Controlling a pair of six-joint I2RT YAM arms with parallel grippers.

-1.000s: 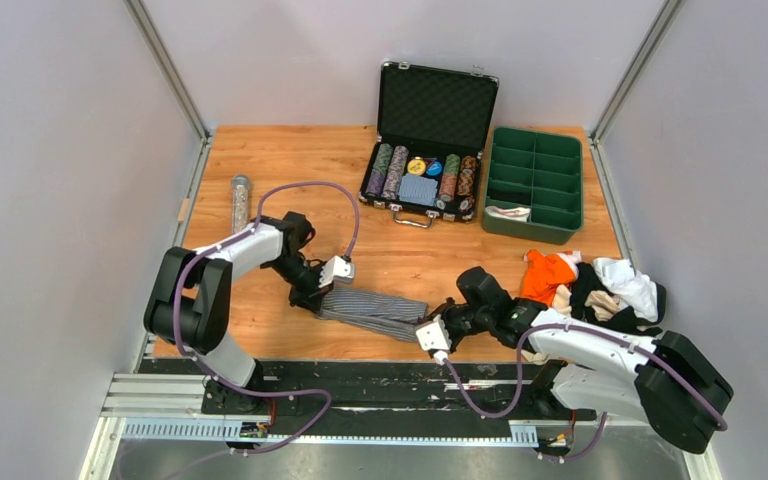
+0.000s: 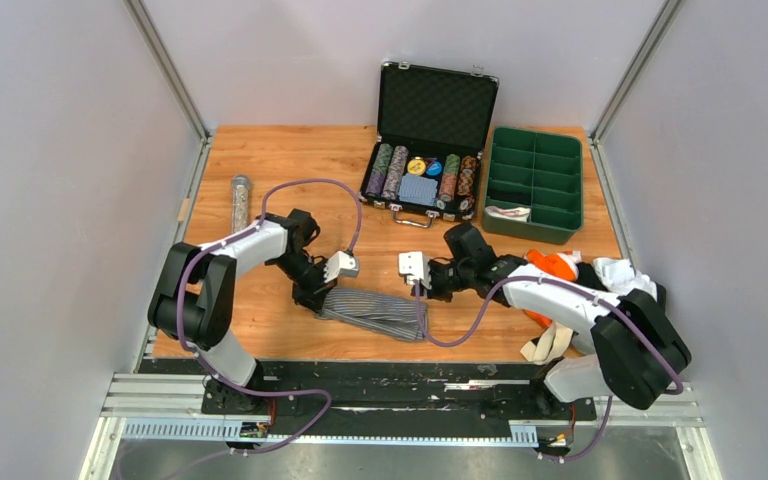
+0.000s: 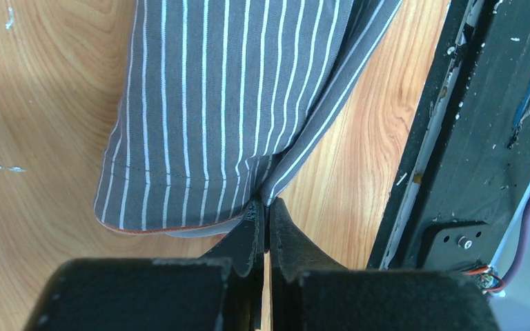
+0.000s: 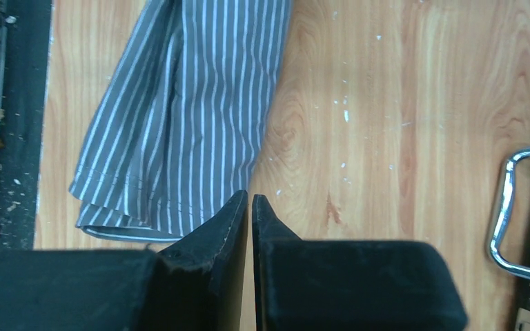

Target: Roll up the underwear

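Grey underwear with white stripes (image 2: 375,312) lies flattened into a long strip near the table's front edge. At its left end, my left gripper is shut on the fabric, whose folds gather at the fingertips in the left wrist view. My right gripper hangs by the far edge of the strip's right end, its fingers almost together with a narrow gap. In the right wrist view the striped cloth (image 4: 214,124) reaches the left fingertip; no cloth shows clearly between the fingers.
An open case of chips (image 2: 420,180) stands at the back, with a green divided box (image 2: 532,230) to its right. Crumpled clothes (image 2: 620,275) lie by the right arm. A clear-bodied cylinder (image 2: 241,205) is at left. Bare wood lies between strip and case.
My right gripper moved left and farther from the front edge. The left gripper and the underwear have barely moved.
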